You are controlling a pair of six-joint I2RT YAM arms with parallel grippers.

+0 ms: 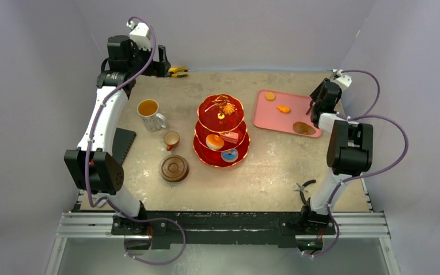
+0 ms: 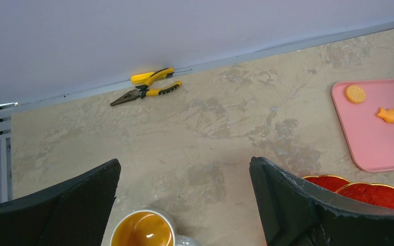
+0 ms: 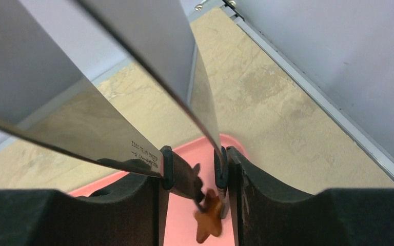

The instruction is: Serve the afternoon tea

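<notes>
In the right wrist view, a pair of shiny metal tongs (image 3: 195, 84) is between the fingers of my right gripper, one finger against each arm. The tongs' arms are apart, their lower ends down by a brown star-shaped piece (image 3: 209, 220) on the pink tray (image 1: 263, 117); whether they touch it I cannot tell. A round biscuit (image 1: 270, 95), an orange fish-shaped piece (image 1: 283, 109) and a brown pastry (image 1: 303, 128) also lie on this tray. The red three-tier stand (image 1: 211, 119) bears several sweets. High at the back left, my left gripper stands open and empty.
Left of the stand are a mug (image 1: 152, 118), a small brown cup (image 1: 171, 139) and a brown lidded pot (image 1: 174, 168). Yellow-handled pliers (image 2: 156, 90) lie by the back wall, black-handled pliers (image 1: 303, 190) at front right. The table between stand and front pliers is bare.
</notes>
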